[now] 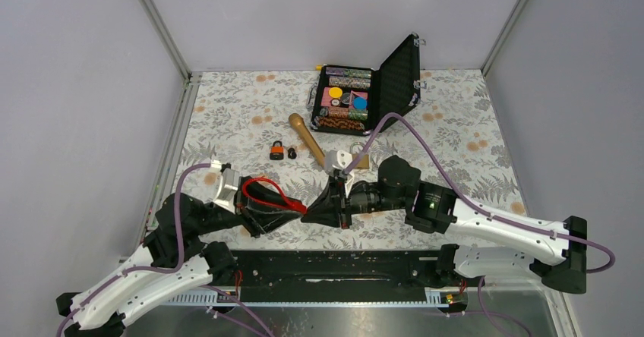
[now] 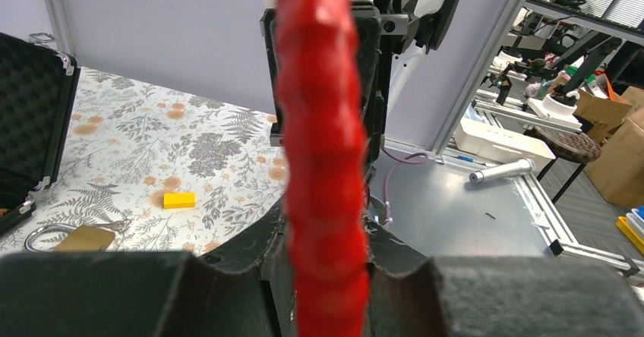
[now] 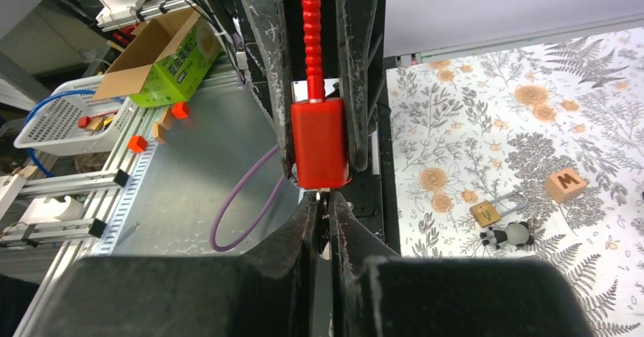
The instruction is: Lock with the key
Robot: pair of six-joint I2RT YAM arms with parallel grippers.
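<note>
A red cable lock has its body upright in the right wrist view, clamped between the two dark fingers of my left gripper. Its ribbed red cable loops back over that gripper and fills the centre of the left wrist view. Directly below the lock body, my right gripper is shut on a small metal key. Only a sliver of the key shows, at the underside of the lock; its blade and how deep it sits are hidden. In the top view both grippers meet tip to tip above the table's front part.
Behind the grippers lie a brass padlock, a wooden stick, an orange-and-black padlock and a small dark object. An open black case stands at the back. Table room is free on the right.
</note>
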